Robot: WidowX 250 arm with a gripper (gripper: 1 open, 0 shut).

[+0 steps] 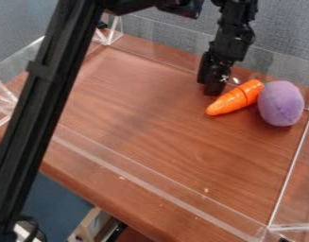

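Observation:
My black gripper hangs low at the back right of the wooden surface, just left of an orange carrot. Whether it is open or shut is hard to make out against its dark body. A round purple ball lies to the right of the carrot, close to it.
Clear plastic walls edge the wooden surface, with a grey backdrop behind. The middle and front of the surface are free. A black arm beam crosses the left foreground.

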